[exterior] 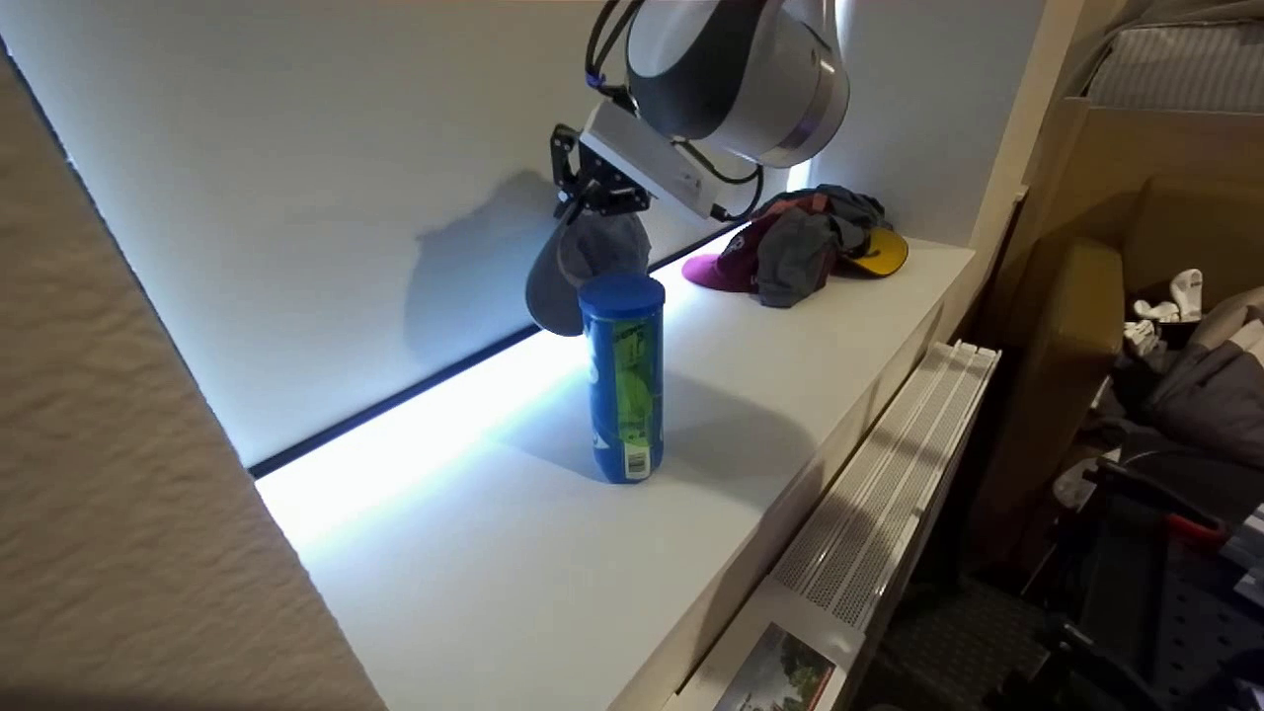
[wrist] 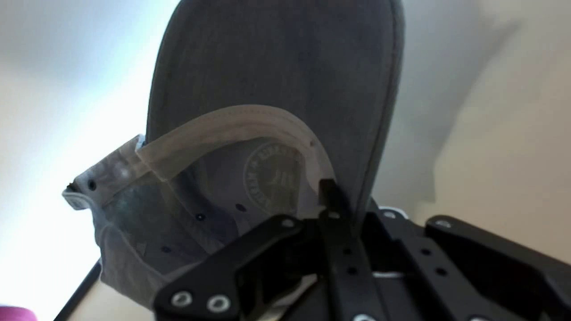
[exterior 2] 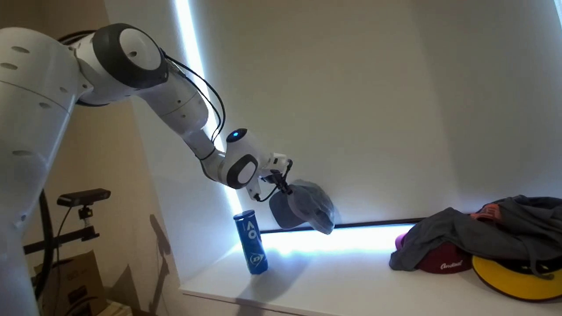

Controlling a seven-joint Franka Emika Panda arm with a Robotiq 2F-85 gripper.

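A grey cap (exterior 2: 311, 202) hangs in the air above the white ledge, and my gripper (exterior 2: 286, 188) is shut on the edge of its brim. In the wrist view the brim (wrist: 267, 59) stretches away from the fingers, and the open underside of the crown shows a round printed label (wrist: 273, 176). The fingertips pinch the brim's side edge, near the lower middle of that view. From exterior view 1 the cap (exterior: 604, 245) is behind the top of a blue tube, which covers part of it; my gripper (exterior: 577, 203) is above it.
The blue tube (exterior: 624, 379) stands upright on the white ledge (exterior: 510, 592). Several caps, among them a maroon one (exterior 2: 448, 258) and one with a yellow brim (exterior 2: 519, 276), lie piled at the ledge's other end. Between tube and pile the ledge is clear.
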